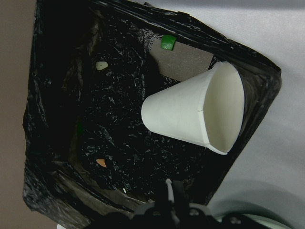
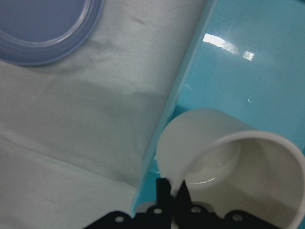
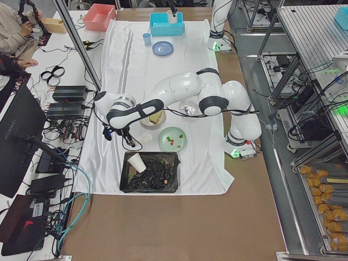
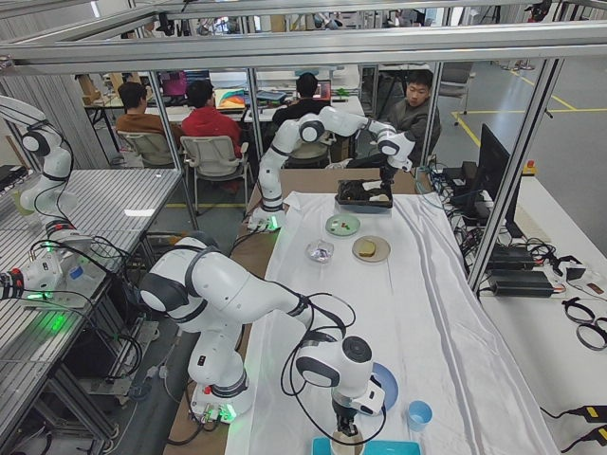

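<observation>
A white paper cup (image 1: 176, 114) lies on its side in the black bag-lined bin (image 3: 126, 179), among small green and orange bits. My left gripper (image 3: 122, 133) is above that bin; whether it is open or shut is unclear at the bottom of the left wrist view. My right gripper is shut on the rim of a white cup (image 2: 205, 129), which is over the blue container (image 2: 257, 57), tilted. Nearby are a blue plate (image 2: 38, 28) and a small blue cup (image 4: 418, 415).
A green plate (image 3: 172, 139) with small pieces, a beige plate (image 4: 371, 249) with food and a shiny dish (image 4: 320, 251) sit on the white cloth. The middle of the cloth is fairly clear. Cables and equipment line the side table.
</observation>
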